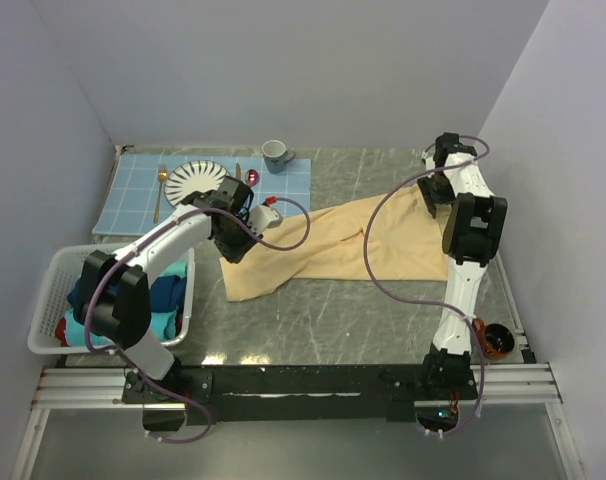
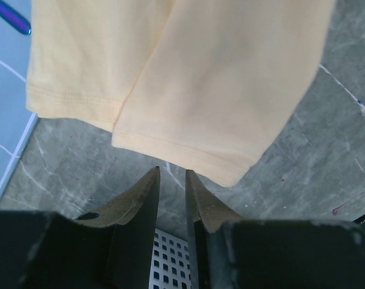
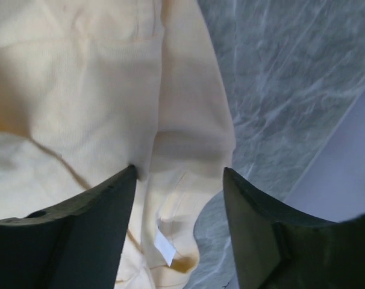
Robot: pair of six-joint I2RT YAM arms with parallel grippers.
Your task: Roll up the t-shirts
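Note:
Stretched across the table lies a pale yellow t-shirt, its narrower end at the left and its wider end under the right arm. In the left wrist view, that left end of the shirt shows hemmed edges and a long fold. My left gripper is part open above bare table just off the hem, with no cloth between its fingers. Over the shirt's far right edge, my right gripper stands part open; cloth lies beneath the gap, and whether the fingers touch it is unclear. A white tag shows there.
A white basket of folded blue and teal cloth stands at the left. Behind are a blue placemat, a striped plate, cutlery and a grey mug. The front middle of the table is clear.

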